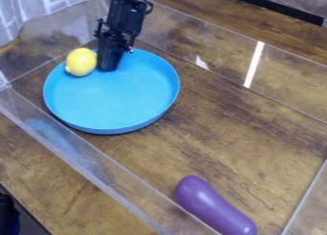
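Note:
My black gripper (110, 50) reaches down from the top to the back edge of the blue plate (115, 95). A yellow rounded object (79, 63) sits at the plate's back-left rim, just left of the gripper. The fingertips are dark and small, so whether they touch it or hold anything cannot be made out.
A purple eggplant-like object (211, 203) lies at the front right of the wooden surface (236, 115). Clear low walls (57, 159) edge the area on the left. The middle and right of the surface are otherwise clear.

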